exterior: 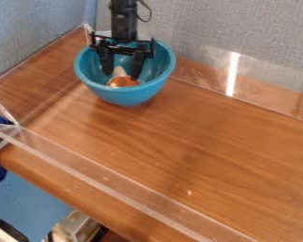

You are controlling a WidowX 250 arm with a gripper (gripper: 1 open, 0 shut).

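Observation:
My black gripper (122,64) reaches down into a teal bowl (125,95) at the back left of the wooden table, its two fingers apart above and around a small orange object (122,81) with a pale part, lying in the bowl. The fingertips partly cover this object; whether they touch it I cannot tell.
The wooden tabletop (204,161) is clear in the middle and right. Grey padded walls and transparent edging border it at the back and left. Blue and metal items sit off the table at the lower left.

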